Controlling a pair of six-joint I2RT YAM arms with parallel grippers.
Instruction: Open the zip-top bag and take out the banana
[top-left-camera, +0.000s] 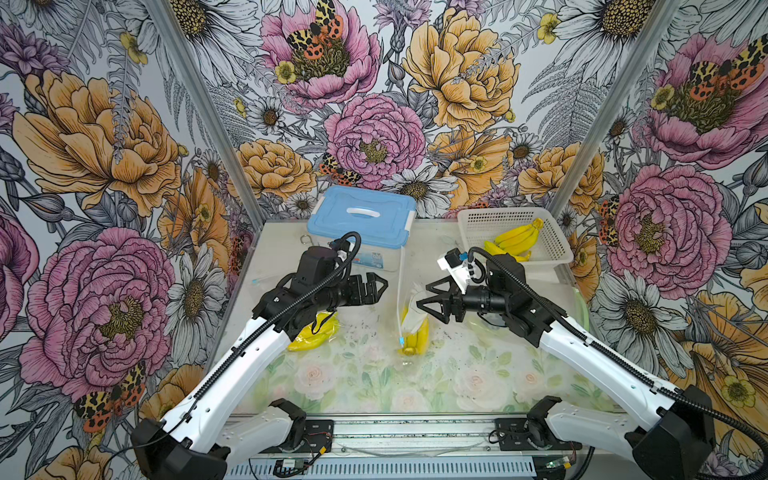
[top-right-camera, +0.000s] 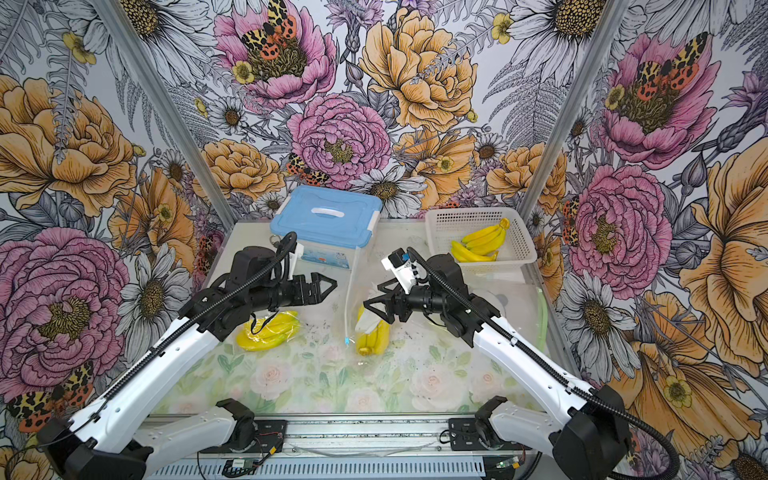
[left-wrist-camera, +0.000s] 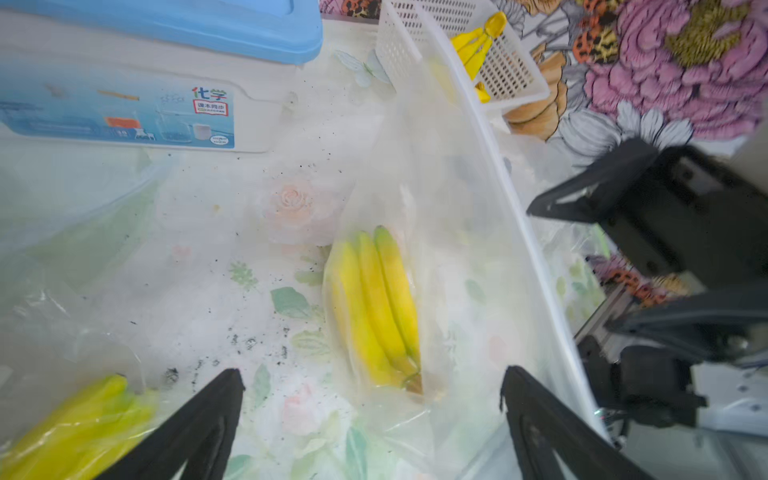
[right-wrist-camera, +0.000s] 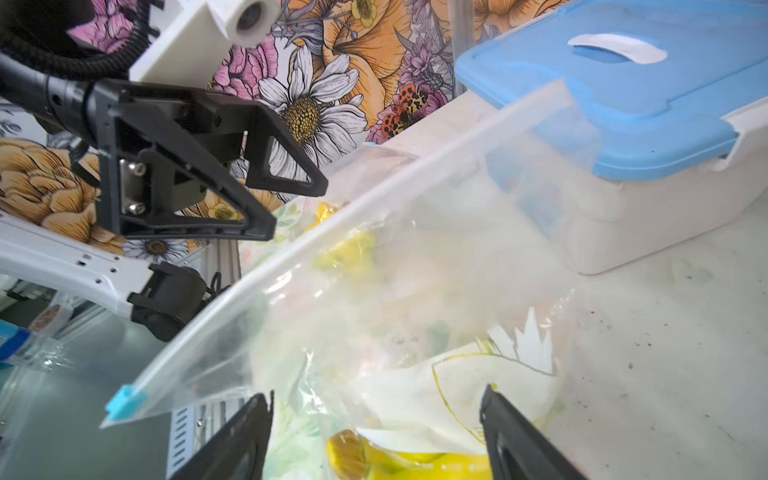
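Observation:
A clear zip top bag (right-wrist-camera: 448, 240) stands raised mid-table between my grippers, its top edge with a blue slider (right-wrist-camera: 126, 402) facing up. Bananas lie inside; in the right wrist view a white leaf-printed piece (right-wrist-camera: 448, 392) covers part of them. My left gripper (top-left-camera: 373, 288) is open on the bag's left, nothing between its fingers. My right gripper (top-right-camera: 376, 302) is on the right side, close to the bag, fingers apart with nothing visibly held.
Another bagged banana bunch (top-right-camera: 264, 332) lies at left. A blue-lidded box (top-left-camera: 360, 212) stands at the back; a white basket (top-right-camera: 520, 240) of bananas is at back right. The table's front is fairly clear.

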